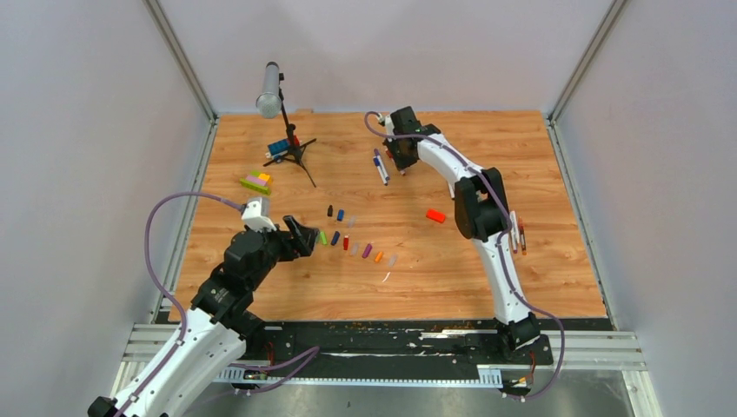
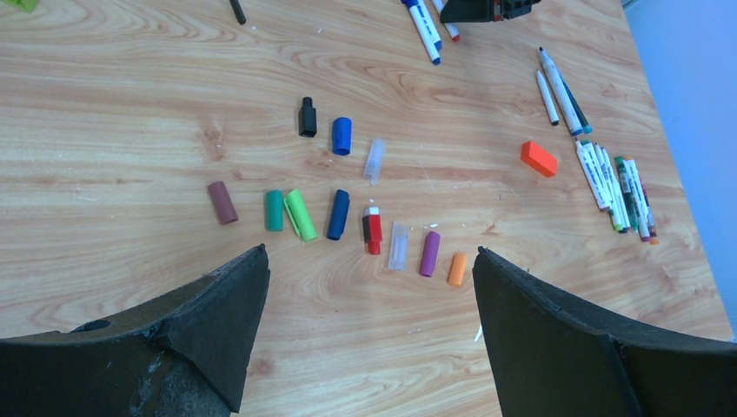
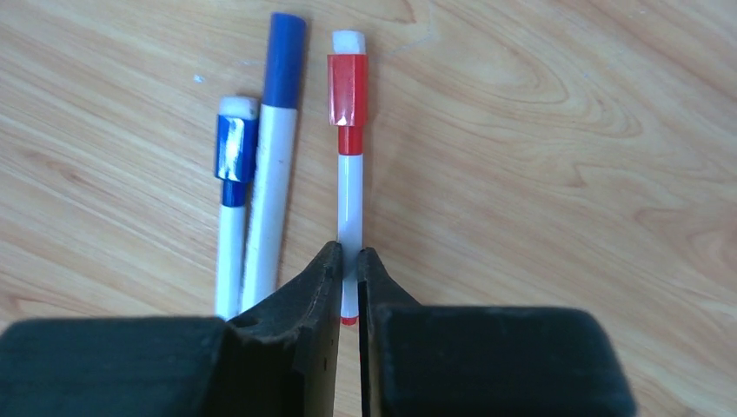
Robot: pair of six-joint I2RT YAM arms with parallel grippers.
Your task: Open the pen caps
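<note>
In the right wrist view a red-capped pen (image 3: 350, 187) with a white barrel has the fingertips of my right gripper against both sides of its barrel, near the end away from the cap. Whether the pen is off the table I cannot tell. To its left are a thick blue-capped pen (image 3: 274, 165) and a thinner blue-capped pen (image 3: 233, 191), side by side. My left gripper stands wide open and empty over the near-left table. Loose caps lie below it, among them a purple cap (image 2: 429, 254), an orange cap (image 2: 458, 269) and a red cap (image 2: 373, 230).
Several uncapped pens (image 2: 613, 187) lie in a group at the right, near a red block (image 2: 539, 159). A tripod (image 1: 294, 148) and colored blocks (image 1: 257, 182) occupy the far left. Bare wood (image 1: 417, 278) is free at the front center.
</note>
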